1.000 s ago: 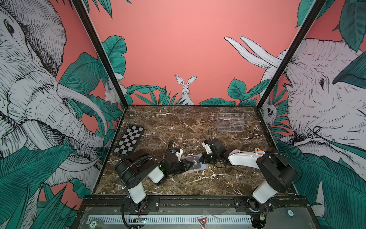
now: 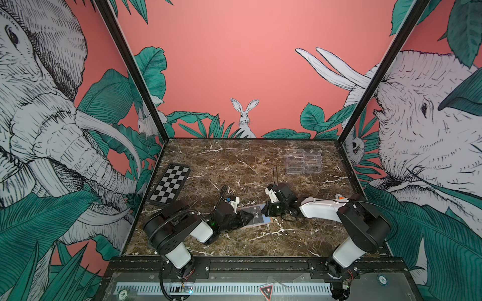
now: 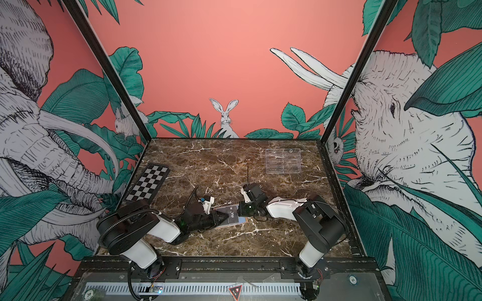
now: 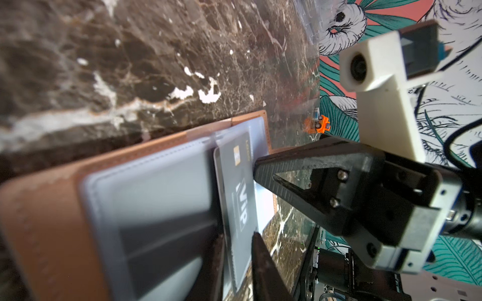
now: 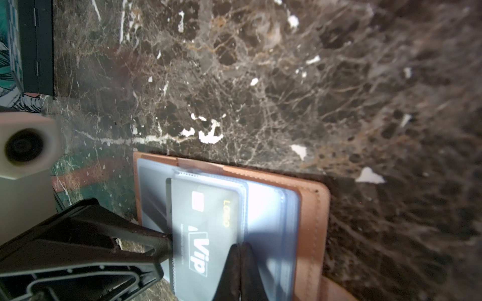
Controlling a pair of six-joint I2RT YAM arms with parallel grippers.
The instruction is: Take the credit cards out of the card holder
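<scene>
The card holder [image 5: 313, 235] lies open on the table, tan with clear sleeves. A grey VIP card [image 5: 206, 240] sits in its top sleeve; in the right wrist view a narrow dark strip of the card shows past the sleeve's left side. At that edge my left gripper is shut on the card, which passes between its fingertips. My right gripper is shut, its tips down at the sleeve's opposite side. Nothing shows clearly between them. Any cards beneath are hidden.
A clear compartment tray [image 2: 303, 161] stands at the back right. The checkerboard [image 2: 171, 184] lies at the left. A small orange object [image 4: 321, 124] is near the right side. Mid-table behind the arms is clear.
My left arm and gripper have shifted slightly to the left. My right gripper has barely moved, and the holder remains beneath both grippers.
</scene>
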